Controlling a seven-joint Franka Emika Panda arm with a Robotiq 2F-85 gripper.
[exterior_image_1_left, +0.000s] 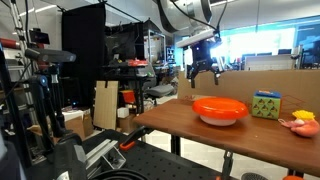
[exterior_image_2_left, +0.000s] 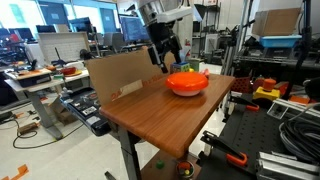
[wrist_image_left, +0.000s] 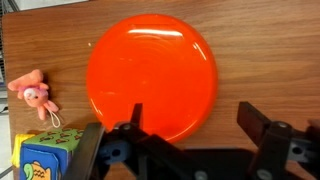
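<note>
A round, glossy orange-red lid or shallow dish (wrist_image_left: 152, 75) rests on top of a white bowl (exterior_image_1_left: 218, 121) on the wooden table. In the second exterior view the orange disc (exterior_image_2_left: 187, 82) sits near the far end of the table. My gripper hangs above with its two fingers wide apart, nothing between them. From the side, the gripper (exterior_image_1_left: 203, 82) is clear of the disc, with an air gap below it.
A colourful block (exterior_image_1_left: 266, 105) and a pink plush toy (wrist_image_left: 36, 94) lie beside the bowl. An orange-pink toy (exterior_image_1_left: 301, 123) is near the table's right end. The near part of the table (exterior_image_2_left: 155, 118) is bare.
</note>
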